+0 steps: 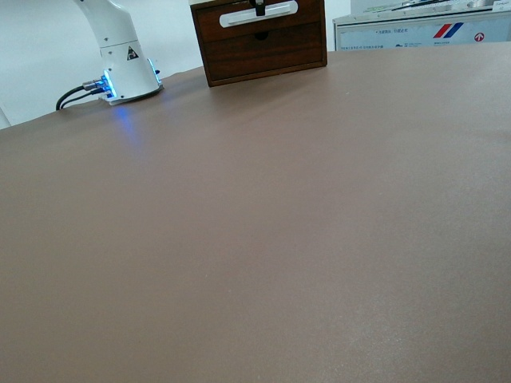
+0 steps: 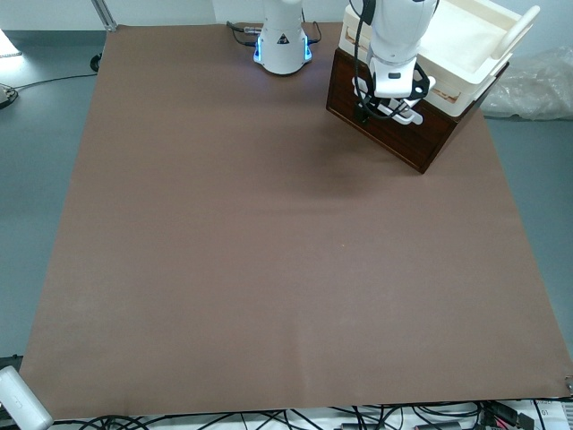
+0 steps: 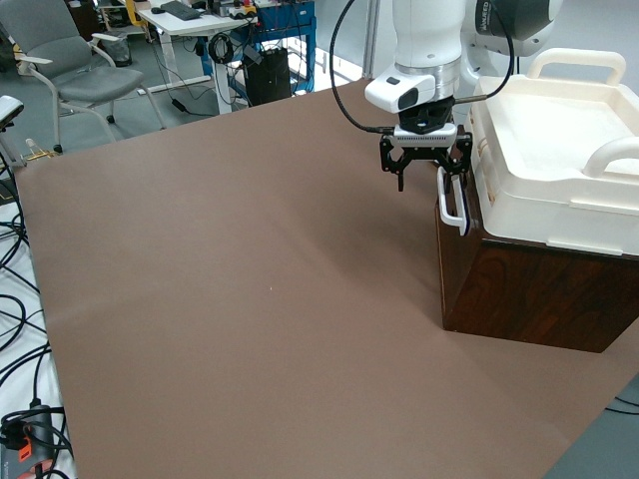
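A dark wooden drawer cabinet (image 2: 421,143) (image 1: 263,56) (image 3: 529,299) stands at the back right of the brown table. A cream plastic bin (image 2: 457,45) (image 3: 559,170) sits on top. The arm's black gripper (image 3: 424,165) is at the cabinet's front, by a white horizontal handle (image 1: 239,17) (image 3: 454,220). Whether its fingers are open or shut on the handle cannot be told from these views.
The brown table (image 2: 286,251) is bare across its middle and front. The white arm base (image 2: 282,49) stands at the back with cables. Cables and hardware lie along the front edge.
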